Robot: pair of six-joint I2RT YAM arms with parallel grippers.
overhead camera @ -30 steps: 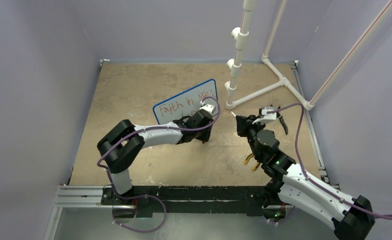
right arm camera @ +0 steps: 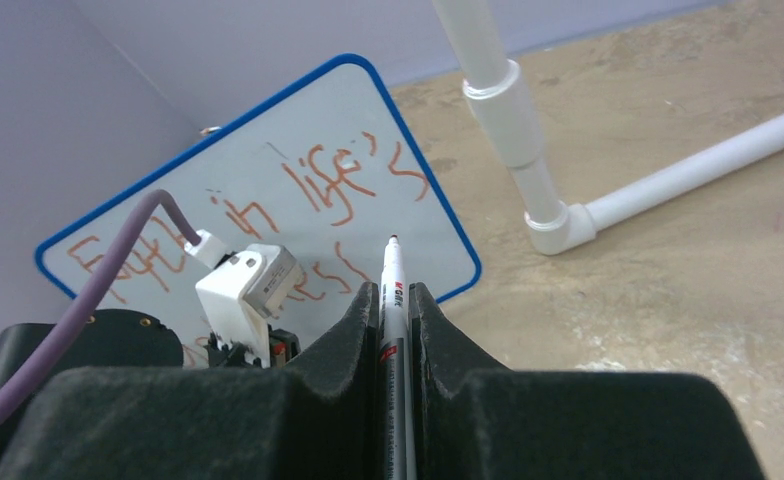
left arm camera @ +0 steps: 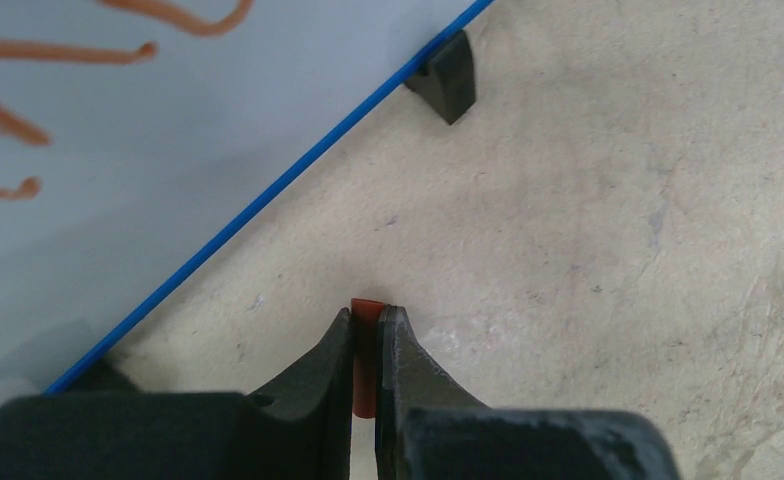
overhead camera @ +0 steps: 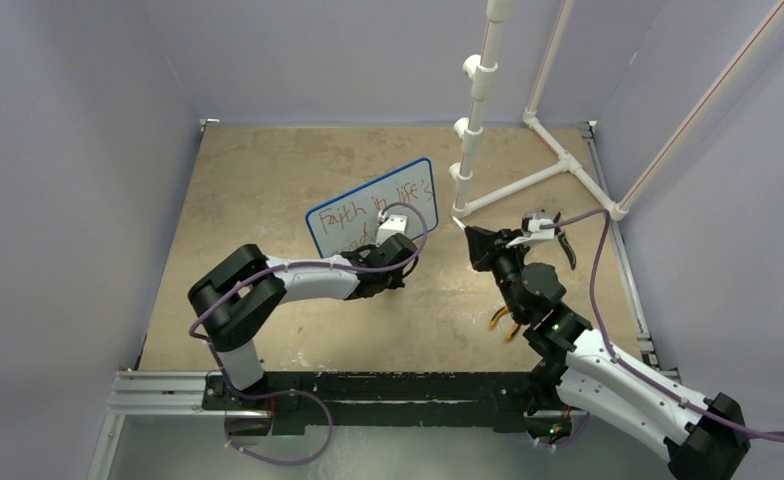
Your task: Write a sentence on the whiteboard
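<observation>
The blue-rimmed whiteboard [overhead camera: 363, 195] [right arm camera: 218, 190] bears red handwriting, "Faith in life's" on the upper line, with a second line partly hidden by my left arm. My left gripper [overhead camera: 392, 262] is at the board's lower edge, shut on a red object [left arm camera: 366, 350], seen beside that edge over bare table. My right gripper [overhead camera: 476, 240] stands right of the board, shut on a white marker [right arm camera: 394, 265] whose tip points toward the board.
White pipes [overhead camera: 513, 187] stand behind and right of the board. Dark pliers [overhead camera: 568, 250] and a yellow-handled tool [overhead camera: 498, 316] lie near the right arm. The table's left side [overhead camera: 208, 260] is clear.
My left gripper has moved left along the board's lower edge, uncovering more of its right end. The right gripper has shifted slightly left.
</observation>
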